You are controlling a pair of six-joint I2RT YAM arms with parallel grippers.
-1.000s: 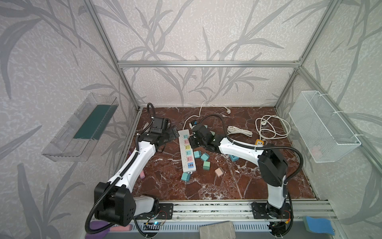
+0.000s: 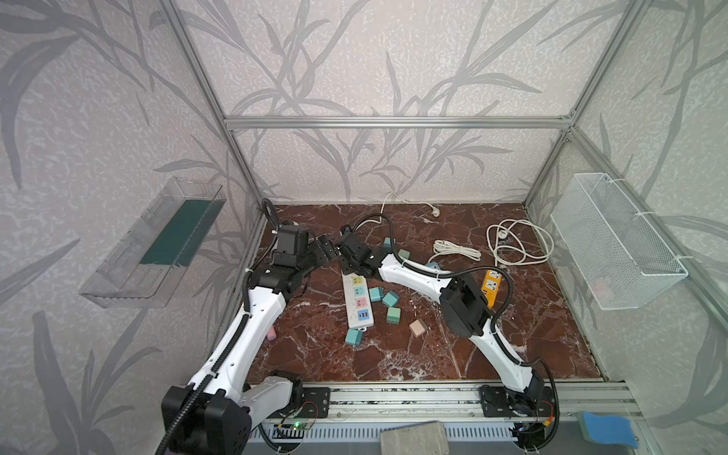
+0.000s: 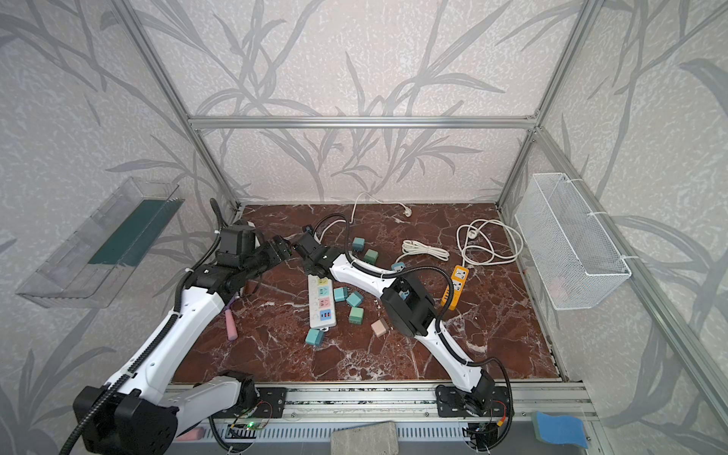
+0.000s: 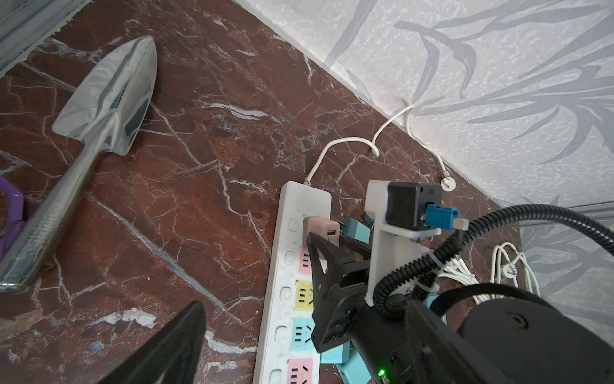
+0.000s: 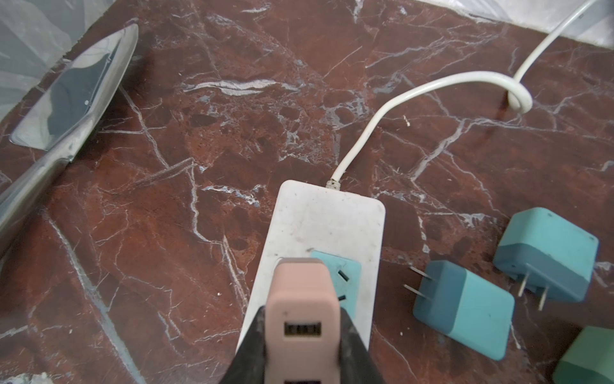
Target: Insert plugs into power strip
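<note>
A white power strip [image 2: 358, 311] with coloured sockets lies lengthwise left of centre, cable at its far end. My right gripper is shut on a pink plug [image 5: 302, 294], held over the strip's far end beside the cyan socket [image 5: 339, 268]; whether its pins are in cannot be told. My left gripper [image 2: 326, 250] hangs just left of the strip, open, with nothing seen between its blurred fingers. Loose cyan plugs [image 5: 460, 307] and a green plug [image 3: 355, 315] lie right of the strip, another pink plug [image 3: 380, 327] nearer the front.
A metal trowel [image 4: 76, 179] lies left of the strip. An orange power strip [image 3: 455, 288] and coiled white cables [image 3: 424, 250] are on the right. A mesh basket [image 2: 618, 242] hangs on the right wall, a clear tray [image 2: 151, 242] on the left.
My right gripper has moved left over the far end of the white strip, covering it in the top left view. The left arm has shifted a little to the left.
</note>
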